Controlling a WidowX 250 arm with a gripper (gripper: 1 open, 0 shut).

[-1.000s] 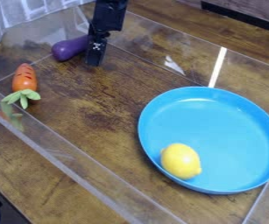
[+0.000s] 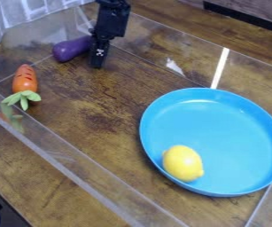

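My dark gripper reaches down from the top to the wooden surface at the back left, shut, with nothing visible between its fingers. Just left of it lies a purple eggplant, partly behind it. An orange carrot with green leaves rests at the left. On the right, a blue plate holds a yellow lemon near its lower left.
Clear plastic walls and strips edge the workspace along the left, back and right. The middle of the wooden surface, between carrot and plate, is clear.
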